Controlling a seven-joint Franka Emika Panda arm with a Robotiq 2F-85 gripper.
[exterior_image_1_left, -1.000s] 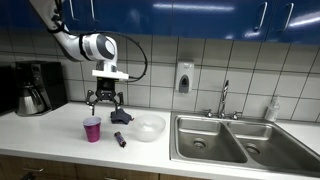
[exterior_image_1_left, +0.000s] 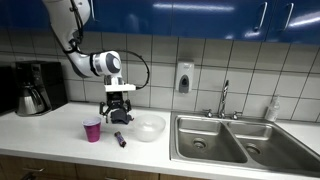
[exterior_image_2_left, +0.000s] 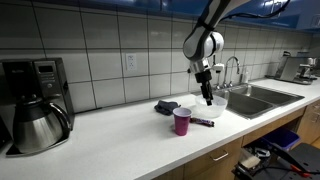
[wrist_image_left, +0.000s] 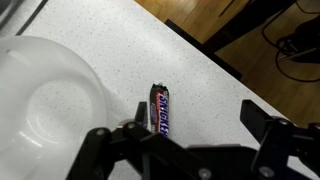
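Observation:
A Snickers bar in a dark wrapper (wrist_image_left: 160, 108) lies on the white counter. In the wrist view it sits between the widely parted fingers of my gripper, which is open and holds nothing. From the first exterior view, the gripper (exterior_image_1_left: 116, 109) hangs above the counter, behind and higher than the bar (exterior_image_1_left: 120, 140). A white bowl (exterior_image_1_left: 149, 126) stands to the right of the bar, and a magenta cup (exterior_image_1_left: 92, 131) to its left. The second exterior view shows the cup (exterior_image_2_left: 182, 122) close to the bar (exterior_image_2_left: 201, 122).
A dark cloth (exterior_image_2_left: 167, 107) lies toward the back wall. The coffee maker (exterior_image_2_left: 43, 110) occupies the counter's far end, and a double sink (exterior_image_1_left: 245, 142) lies beyond the bowl. Bare counter (exterior_image_2_left: 110, 140) stretches between coffee maker and cup.
My gripper has moved to the right in the first exterior view, from above the cup toward the bar and bowl. The objects on the counter stay where they were.

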